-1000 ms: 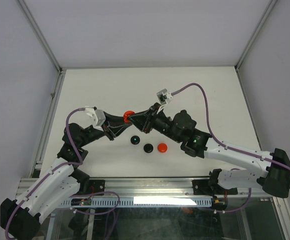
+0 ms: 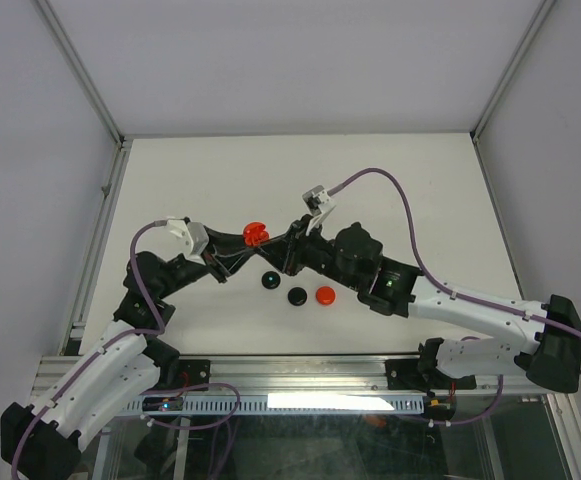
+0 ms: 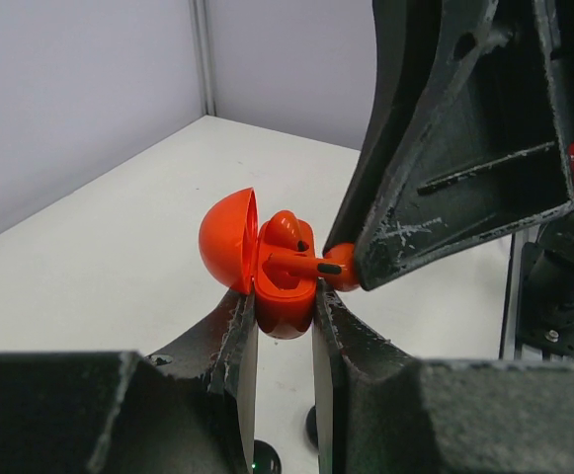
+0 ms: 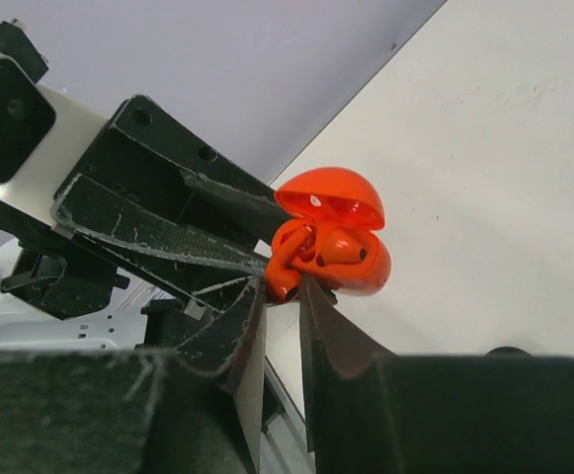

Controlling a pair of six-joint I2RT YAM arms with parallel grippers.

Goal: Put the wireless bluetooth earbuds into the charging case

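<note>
The red charging case (image 2: pixel 255 233), lid raised, is held up at the centre, with my left gripper (image 2: pixel 247 241) shut on its body (image 3: pixel 285 306). My right gripper (image 2: pixel 270 243) has its fingertips on a red earbud (image 4: pixel 283 276) at the case's front; its stem lies across the case opening. A second earbud (image 4: pixel 342 247) shows inside. How far the front earbud is seated I cannot tell, nor how tightly the right fingers close on it.
Two black round discs (image 2: pixel 270 280) (image 2: pixel 297 296) and a red one (image 2: pixel 325 296) lie on the white table (image 2: pixel 200 170) below the arms. The back of the table is clear.
My right gripper has shifted slightly to the left in the top view, and the red case shows a little further left. The left arm looks almost unchanged.
</note>
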